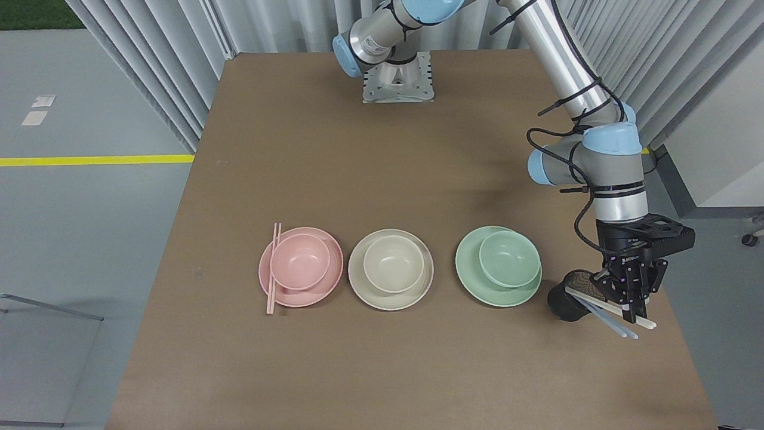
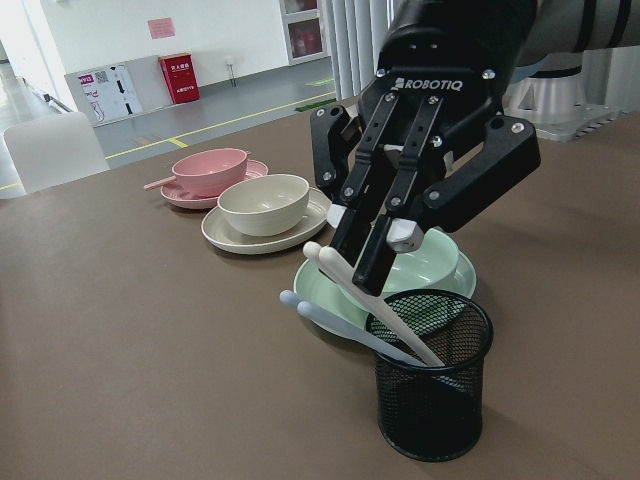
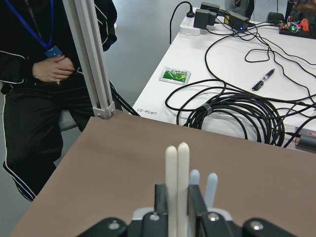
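My gripper (image 1: 628,301) is shut on the white chopsticks (image 2: 390,325), seen between its fingers in the wrist view (image 3: 181,168). Their lower ends are in the black mesh cup (image 2: 430,420) at the table's right, beside light blue chopsticks (image 1: 609,322). Left of the cup stand a green bowl (image 1: 510,258) on a green plate (image 1: 473,276), a cream bowl (image 1: 394,264) on a cream plate (image 1: 365,290), and a pink bowl (image 1: 300,261) on a pink plate (image 1: 322,286) with pink chopsticks (image 1: 270,301) across its left side.
The brown table (image 1: 394,372) is clear at the front and back middle. A white table with cables (image 3: 237,113) and a seated person appear beyond the edge in the wrist view.
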